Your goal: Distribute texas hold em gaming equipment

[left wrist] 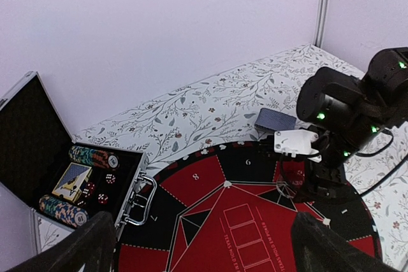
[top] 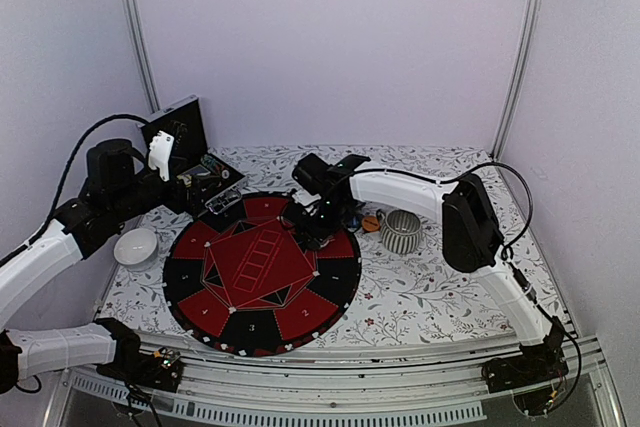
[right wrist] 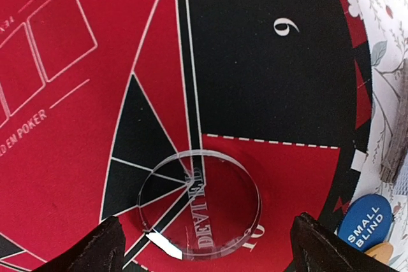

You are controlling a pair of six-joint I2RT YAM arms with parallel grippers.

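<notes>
On the round red and black poker mat (top: 265, 259), a clear dealer disc (right wrist: 199, 205) lies flat, partly over the red sector marked 10. My right gripper is above it, its open fingers (right wrist: 95, 250) on either side of the disc's near part. Nothing shows gripped between them. Over at the left, my left gripper stands open and empty, facing the mat. The opened case (left wrist: 132, 186) holds chip rolls (left wrist: 94, 157), a card deck (left wrist: 72, 181) and several red dice (left wrist: 89, 189).
A blue small blind button (right wrist: 365, 222) and an orange button (right wrist: 380, 251) lie just off the mat's right edge. The striped cup (top: 401, 235) stands right of them. A white bowl (top: 136, 247) sits at the left. Front right table is clear.
</notes>
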